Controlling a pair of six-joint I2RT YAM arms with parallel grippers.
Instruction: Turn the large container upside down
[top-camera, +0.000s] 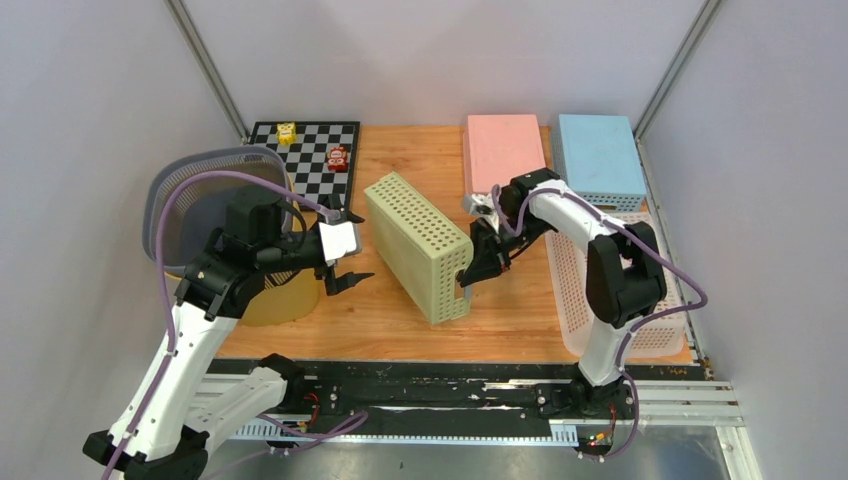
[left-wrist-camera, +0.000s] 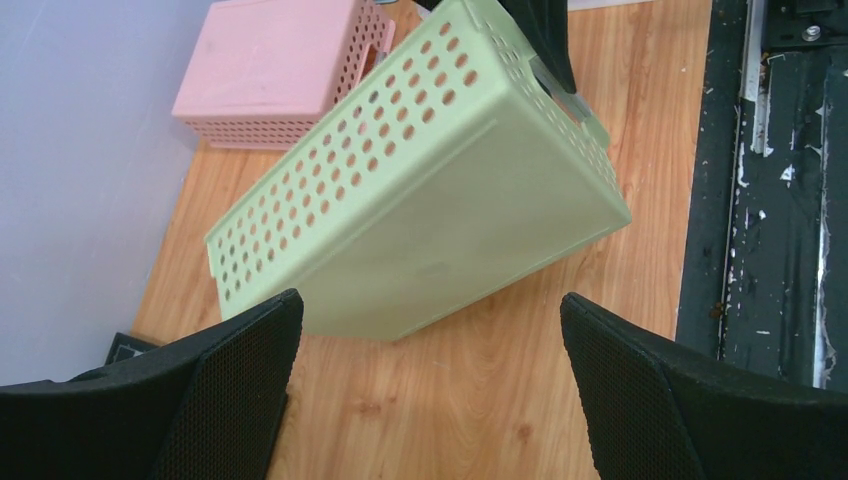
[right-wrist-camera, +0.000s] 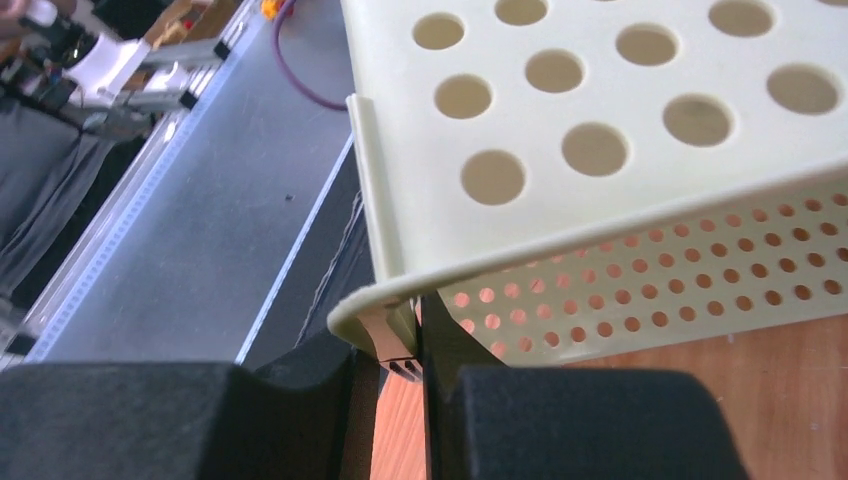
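Note:
A large pale green container (top-camera: 420, 245) with rows of holes stands tilted on its side in the middle of the table, its smooth base face turned toward my left arm. My right gripper (top-camera: 470, 280) is shut on the rim by the slot in its near end. From the right wrist, that rim (right-wrist-camera: 375, 300) shows pinched between the dark fingers. My left gripper (top-camera: 352, 248) hangs open to the left of the container, apart from it. In the left wrist view the container (left-wrist-camera: 430, 220) lies beyond the spread fingers (left-wrist-camera: 215, 375), with nothing between them.
Pink container (top-camera: 503, 150) and blue container (top-camera: 600, 155) stand at the back right, a white basket (top-camera: 572, 310) at the right edge. Left of my left gripper are a grey basket (top-camera: 165, 215) and a yellow bin (top-camera: 280, 308). A checkered board (top-camera: 320, 180) lies at the back left.

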